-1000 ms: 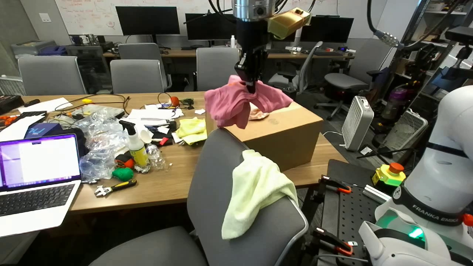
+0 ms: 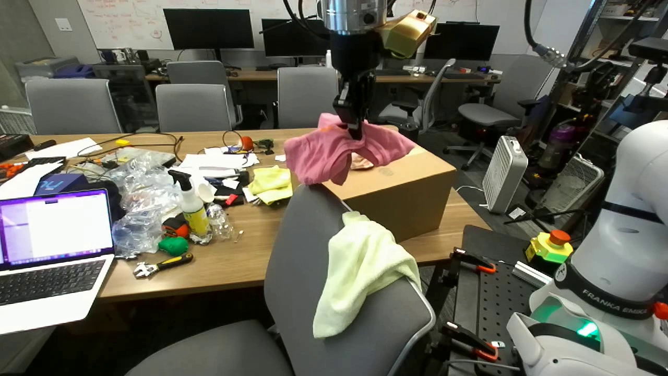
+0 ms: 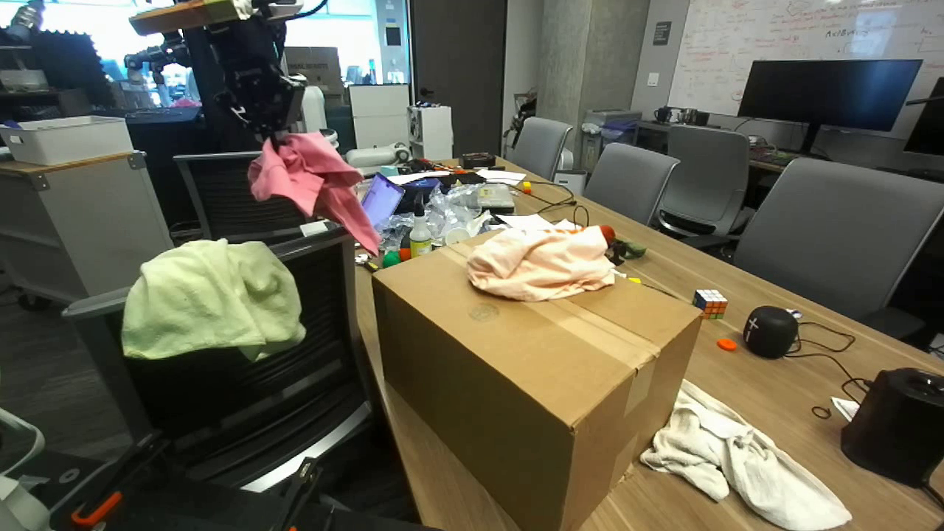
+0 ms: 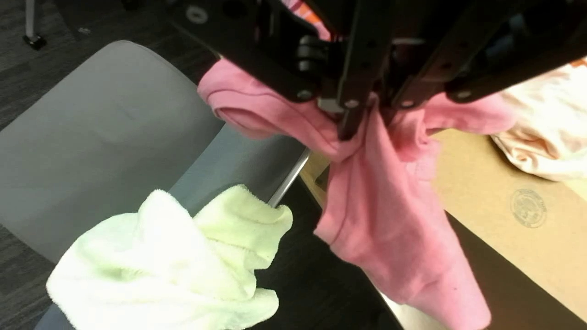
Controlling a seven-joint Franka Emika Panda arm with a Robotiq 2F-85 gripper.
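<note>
A pink cloth (image 2: 319,153) hangs in folds from my gripper (image 2: 355,128), which is shut on its upper middle. In the wrist view, the gripper pinches the pink cloth (image 4: 393,231), and one long flap drops below the fingers. Exterior view 2 has the pink cloth (image 3: 310,177) in the air above the top edge of the near chair. A pale green towel (image 2: 363,269) lies draped over the back of that grey chair (image 2: 300,244). On the cardboard box (image 3: 495,345) rests a peach cloth (image 3: 540,261).
The box stands on the wooden table (image 2: 250,250) beside the chair. A white cloth (image 3: 743,460) lies on the table past the box. Left of the chair are a spray bottle (image 2: 194,210), a wrench (image 2: 163,266), crumpled plastic and a laptop (image 2: 56,250).
The gripper and pink cloth have shifted very slightly left in exterior view 1, with the cloth's hanging folds swaying a little. The towel and chair have stayed put.
</note>
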